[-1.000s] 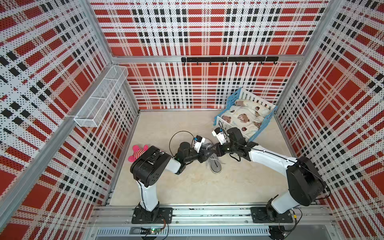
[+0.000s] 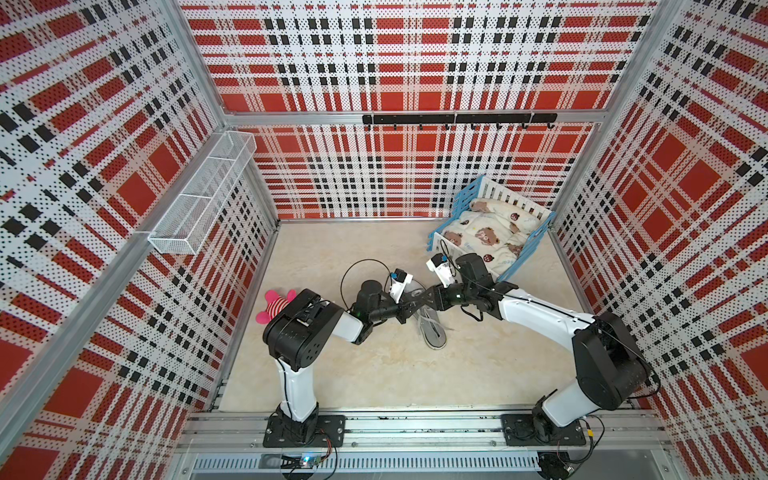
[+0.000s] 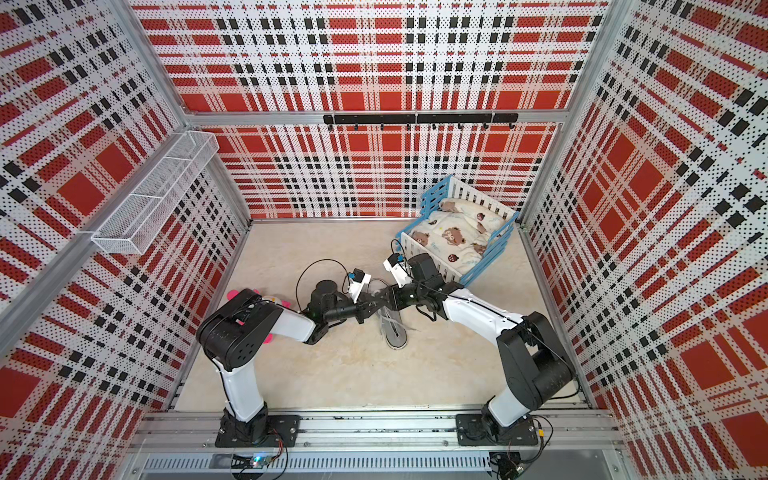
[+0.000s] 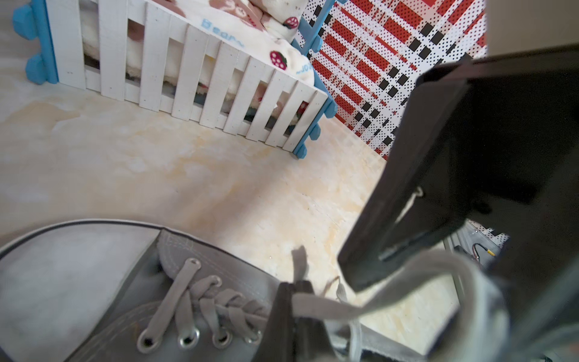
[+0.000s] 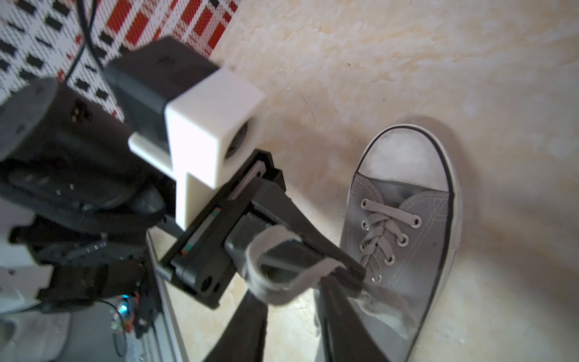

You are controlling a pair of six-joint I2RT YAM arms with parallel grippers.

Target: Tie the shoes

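A grey canvas shoe [image 5: 401,157] with a white toe cap and grey laces [image 4: 181,289] lies mid-table beneath both grippers [image 2: 434,336]. My left gripper is shut low over the shoe, a lace at its fingertips; in the right wrist view its body carries a raised lace loop [image 5: 271,289] in front of it. My right gripper stands part open close by, facing the left one, its fingers blurred at the lower edge of its wrist view; whether it holds lace cannot be told.
A blue-and-white toy crib [image 2: 524,240] with a bear blanket stands at the back right. A pink striped toy [image 2: 274,306] lies at the left behind the left arm. A wire basket [image 2: 192,212] hangs on the left wall. The front of the table is clear.
Both arms have shifted very slightly above the shoe, the left one upward in the top left view.
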